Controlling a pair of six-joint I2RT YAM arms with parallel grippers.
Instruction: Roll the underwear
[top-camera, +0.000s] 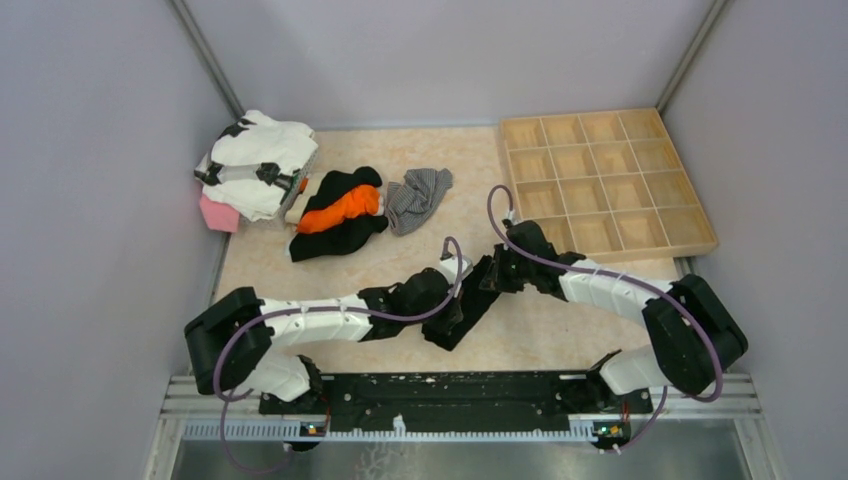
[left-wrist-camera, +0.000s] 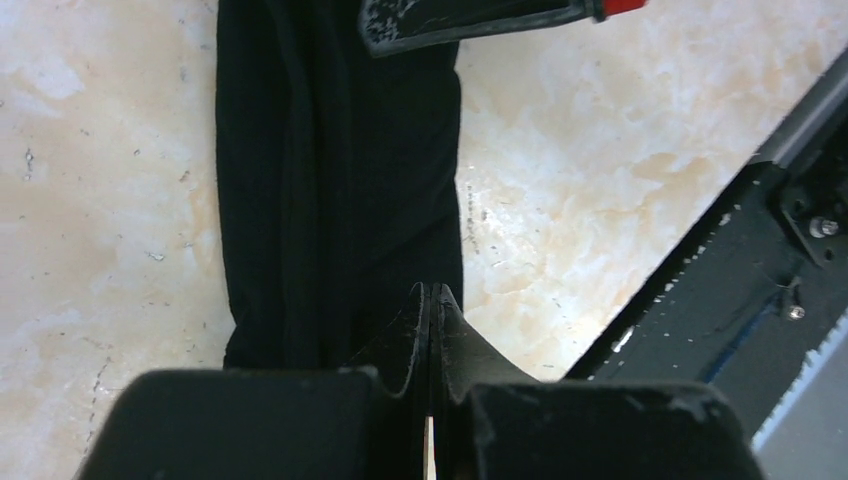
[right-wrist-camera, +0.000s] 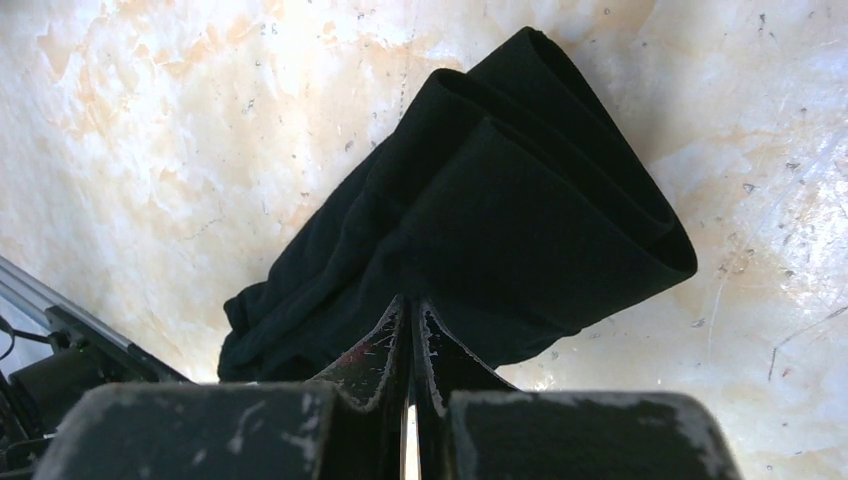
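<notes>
Black underwear (top-camera: 470, 315) lies folded into a long strip, slanting across the front middle of the table, its far end showing layered folds in the right wrist view (right-wrist-camera: 530, 220). My left gripper is shut, tips over the strip with nothing visible between them. My right gripper is also shut, over the cloth toward its far end, nothing visible between its fingertips. Whether either touches the cloth is hard to tell.
A wooden grid organizer (top-camera: 620, 180) sits at back right. A grey checked garment (top-camera: 418, 200), black and orange clothes (top-camera: 340, 210) and a basket of white cloth (top-camera: 255, 160) are at back left. The front table edge is close below the strip.
</notes>
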